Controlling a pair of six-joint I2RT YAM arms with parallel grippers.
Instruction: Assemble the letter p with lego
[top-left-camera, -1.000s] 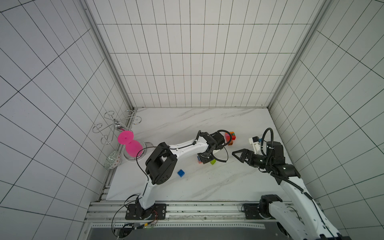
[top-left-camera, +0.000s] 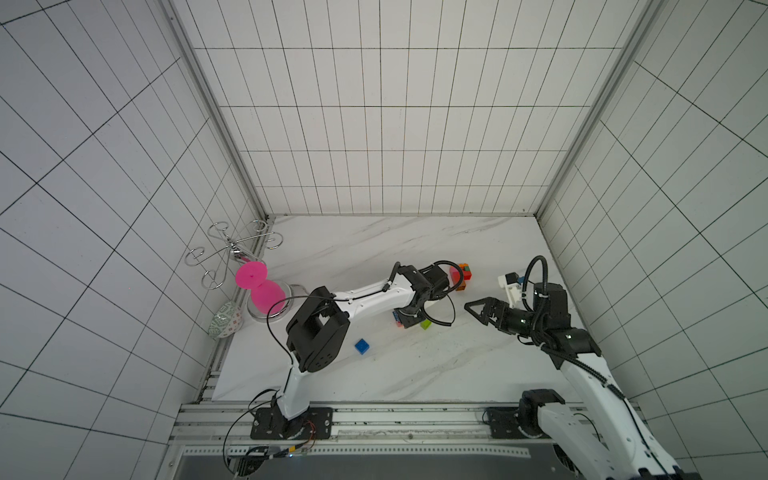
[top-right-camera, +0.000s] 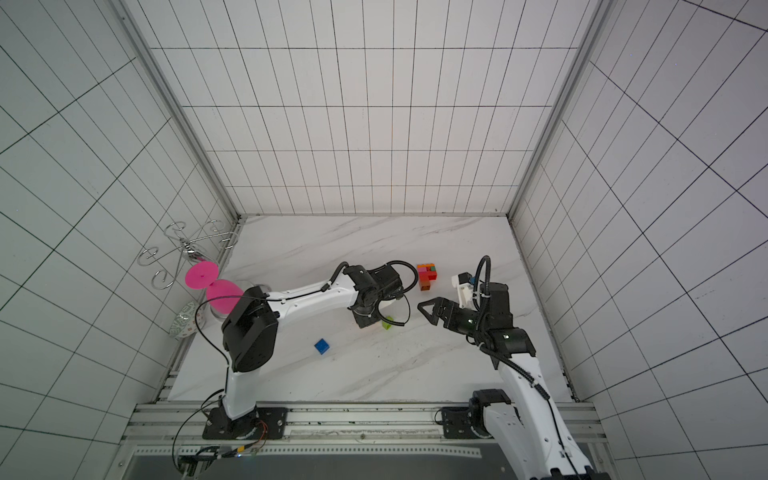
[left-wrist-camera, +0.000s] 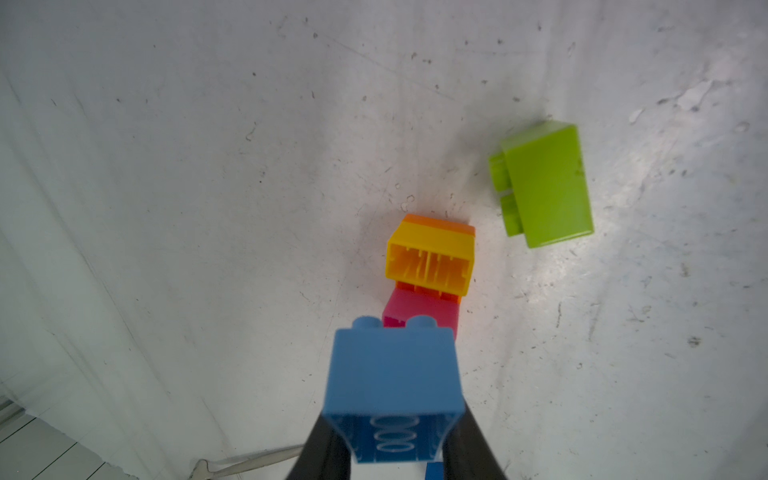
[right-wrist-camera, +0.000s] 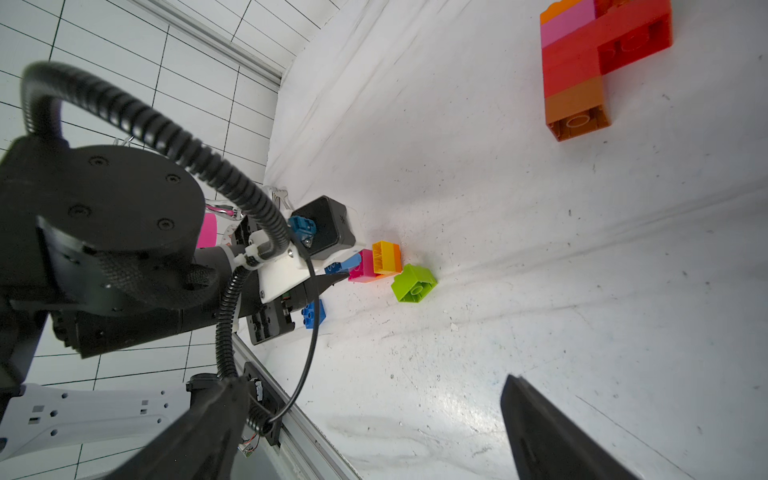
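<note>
In the left wrist view a light blue brick (left-wrist-camera: 396, 372) sits between the fingers of my left gripper, which is shut on it. Directly ahead of it lie a pink brick (left-wrist-camera: 422, 308) and a yellow brick (left-wrist-camera: 430, 254) on an orange piece; whether the blue brick touches the pink one is unclear. A green brick (left-wrist-camera: 552, 188) rests on its side nearby. At the table's back, red, pink and brown-orange bricks form a joined block (right-wrist-camera: 572, 68). My right gripper stands open and empty above bare table.
A dark blue brick (top-left-camera: 362, 346) lies alone on the front left of the table. At the left edge are pink discs (top-left-camera: 268, 296) and a wire stand (top-left-camera: 233, 249). Bare marble lies between the two arms' front sides.
My left arm has shifted slightly to the left. The right arm looks unmoved, as do the joined red block and the dark blue brick.
</note>
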